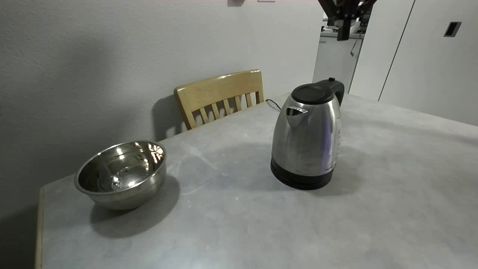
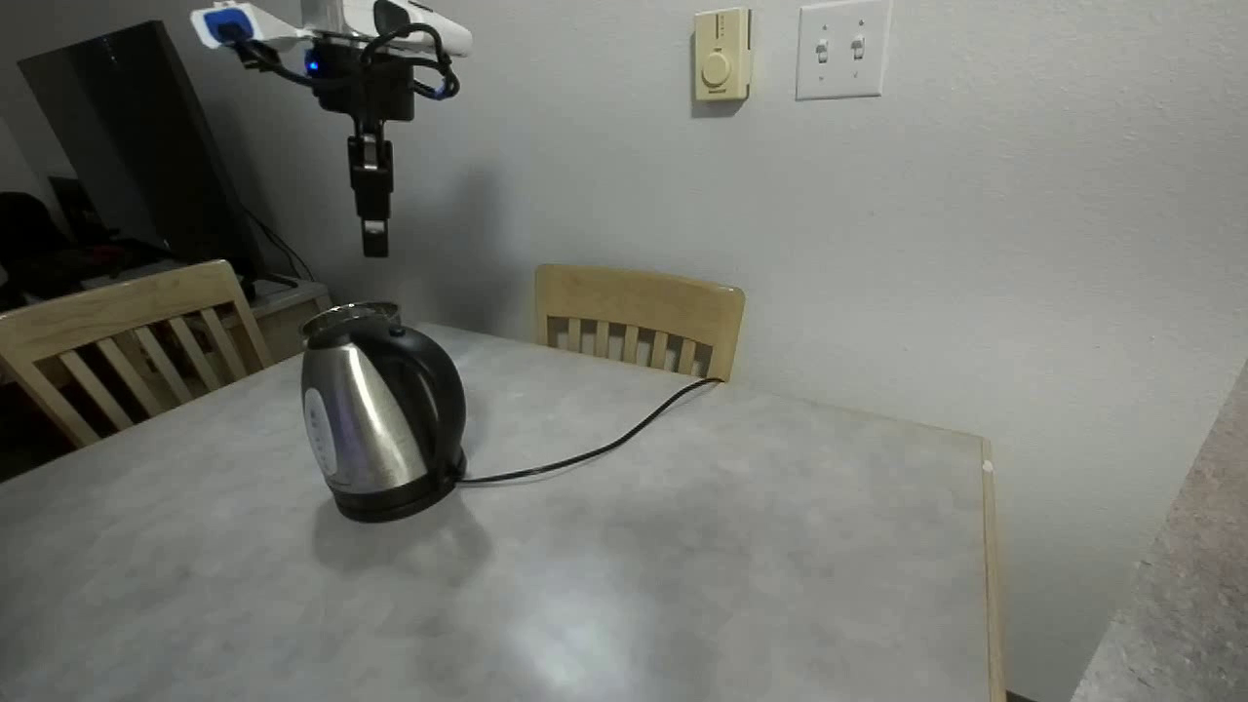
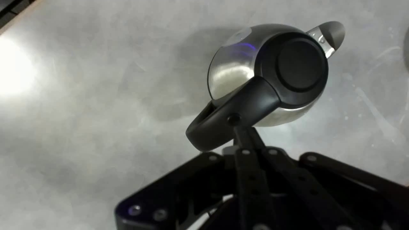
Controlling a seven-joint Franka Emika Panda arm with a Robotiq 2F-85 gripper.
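A steel kettle [image 1: 304, 139] with a black lid, handle and base stands upright on the grey table. Its spout points toward the metal bowl [image 1: 154, 177], which sits by the table's left edge in the first exterior view. High over the table hangs my gripper [image 2: 374, 248], shut, with nothing visible between its fingers. From the wrist, the shut fingertips [image 3: 245, 134] overlap the near side of the black handle [image 3: 214, 132], close to its round button. The first exterior view has the gripper above the kettle and apart from it.
A black cord [image 2: 585, 456] runs from the kettle's base to the table's far edge. Wooden chairs, one of them the chair [image 2: 643, 310] by the wall, stand against the table. Much of the tabletop [image 2: 760, 562] around the kettle is bare.
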